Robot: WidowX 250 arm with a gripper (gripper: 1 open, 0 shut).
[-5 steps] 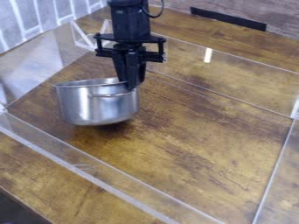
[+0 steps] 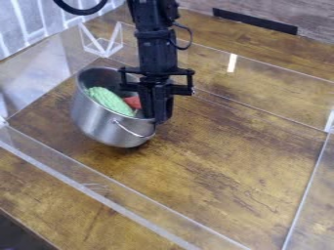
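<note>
A steel pot (image 2: pixel 107 125) is tilted on the left side of the wooden table, its opening toward the right and the viewer. Inside it show a pale green object (image 2: pixel 109 100) and a red object (image 2: pixel 132 102). My black gripper (image 2: pixel 156 105) is at the pot's right rim, shut; its fingertips are partly hidden against the dark rim, and whether they grip it is unclear.
Clear panels (image 2: pixel 311 195) border the work area. The wooden table (image 2: pixel 229 161) is bare to the right and front. A white frame-like item (image 2: pixel 102 41) stands at the back left.
The pot has tipped further, bringing more of the green and red contents into view. My gripper has moved slightly down with the rim.
</note>
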